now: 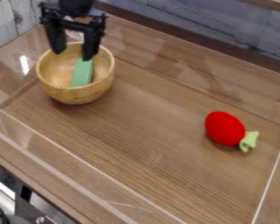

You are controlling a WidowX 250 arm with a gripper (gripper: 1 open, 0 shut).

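Note:
My dark gripper is above the wooden bowl at the upper left, its fingers open and pointing down at the bowl's back part. A green oblong item lies inside the bowl, just below the gripper. Whether the fingers touch it or the bowl cannot be told.
A red rounded object with a light green top lies at the right. The middle and front of the wooden table are clear. The tabletop's left side runs beside the bowl.

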